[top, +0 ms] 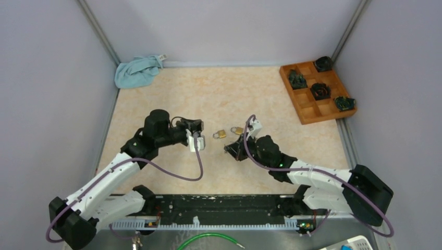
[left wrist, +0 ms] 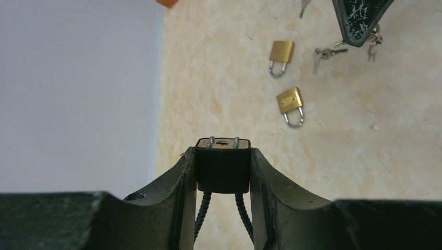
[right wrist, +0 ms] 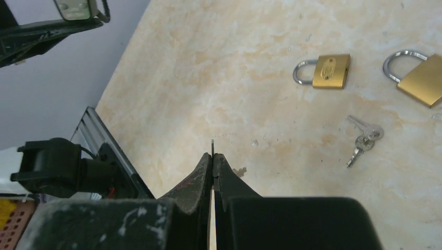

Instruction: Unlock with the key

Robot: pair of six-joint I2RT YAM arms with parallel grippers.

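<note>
Between the fingers of my left gripper sits a black lock body (left wrist: 223,174), with a keyhole in its pale metal end face, two metal pins there, and a dark braided shackle below. Whether it is locked cannot be told. My right gripper is shut, a thin key edge showing at its tips; a jagged key end (right wrist: 240,172) hangs beside them. In the left wrist view, a ring with a key (left wrist: 372,50) shows by the right finger. In the top view the left gripper (top: 200,125) and right gripper (top: 229,151) stand apart.
Two brass padlocks (right wrist: 331,71) (right wrist: 423,80) lie on the table, with a pair of loose keys (right wrist: 369,133) nearby. A blue cloth (top: 138,73) is at the back left, a wooden compartment tray (top: 306,109) at the back right. The table's middle holds the padlocks and loose keys.
</note>
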